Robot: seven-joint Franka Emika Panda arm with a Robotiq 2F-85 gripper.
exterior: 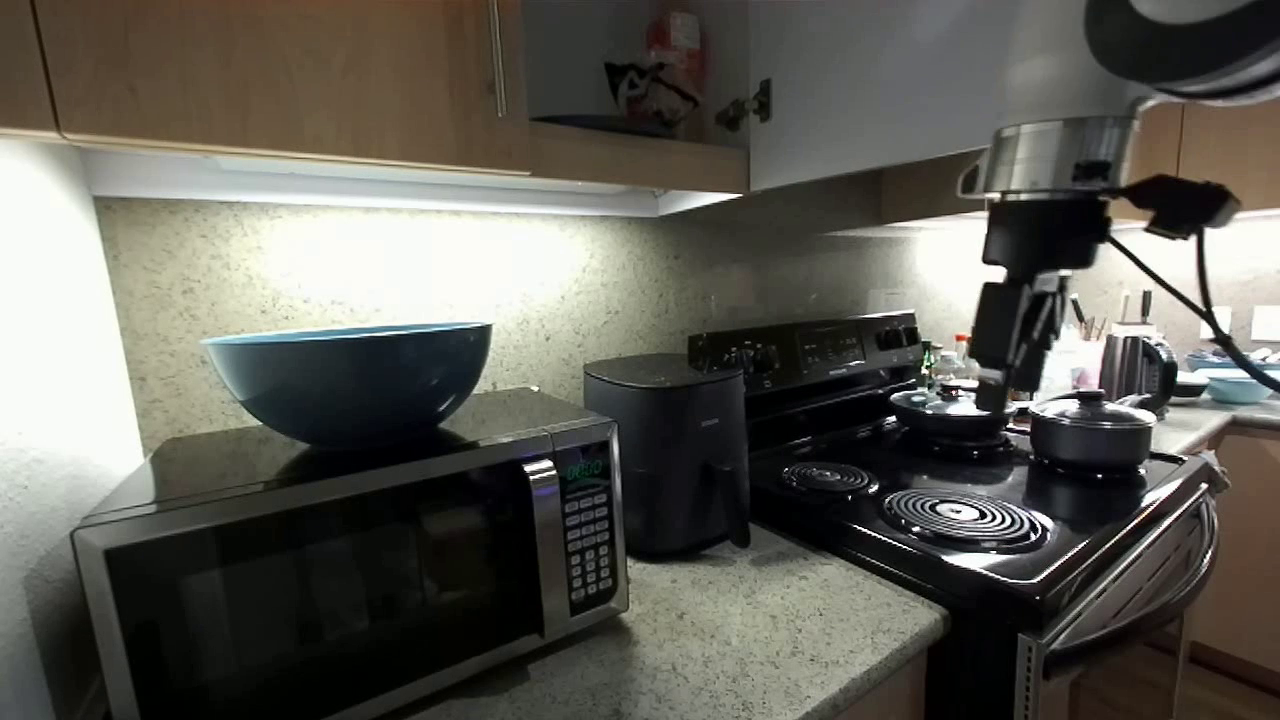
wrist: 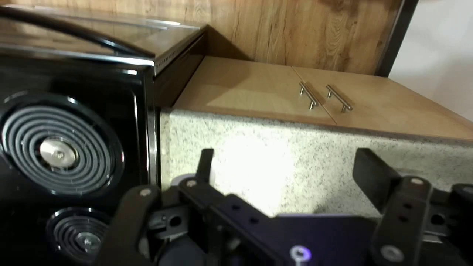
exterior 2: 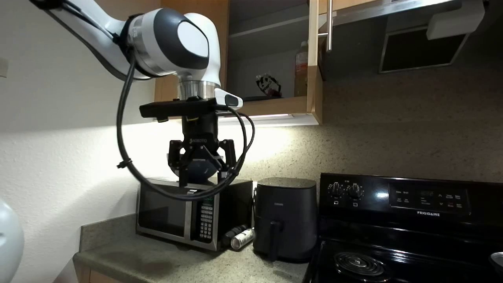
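Note:
My gripper stands open in the wrist view, its two black fingers wide apart with only the speckled counter [wrist: 328,173] below. In the second exterior view the gripper [exterior 2: 202,181] hangs downward in the air, in front of the microwave [exterior 2: 162,212] as seen from there. A large blue bowl [exterior: 348,384] rests on top of the microwave [exterior: 324,588]; behind the gripper it is mostly hidden in the second exterior view. Overhead, a cupboard stands open with a dark packet [exterior: 648,90] and a reddish package [exterior: 678,48] inside.
A black air fryer [exterior: 672,456] sits between microwave and stove [exterior: 960,516]. Lidded pans [exterior: 1092,432] occupy the stove's far side. The open cupboard door [exterior: 882,84] juts out at height. Beside the microwave lies a pale cylinder [exterior 2: 243,239]. The front counter is clear.

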